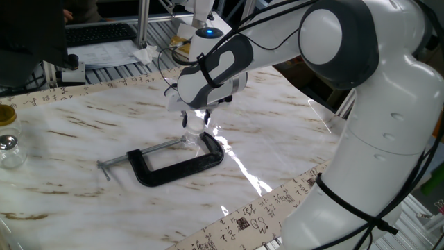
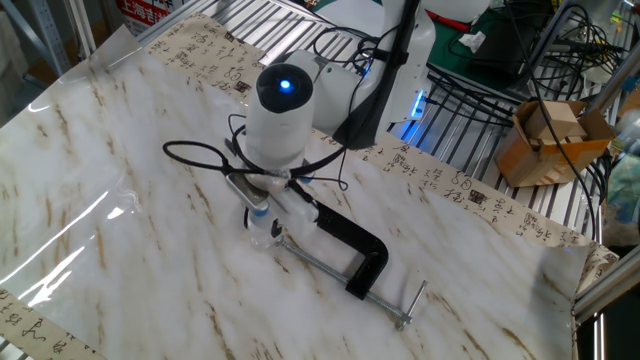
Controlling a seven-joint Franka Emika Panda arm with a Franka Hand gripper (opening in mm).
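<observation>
A black C-clamp point(image 1: 177, 171) with a metal screw lies flat on the marble-patterned table. A clear, see-through object point(image 1: 193, 132), perhaps a small bottle or jar, stands by the open end of its frame. Over that object my gripper point(image 1: 196, 119) points downward, its two dark fingers spread apart on either side of the object's top; contact does not show clearly. From the other side, the clamp point(image 2: 357, 250) extends right of the hand, and the clear object point(image 2: 262, 232) shows below it. The fingers are mostly hidden there.
At the left edge stands a clear jar with a yellow lid point(image 1: 7, 117), with a round metal item point(image 1: 7, 142) in front. A cardboard box point(image 2: 553, 145) sits beyond the table on the slatted rack. Much of the tabletop is bare.
</observation>
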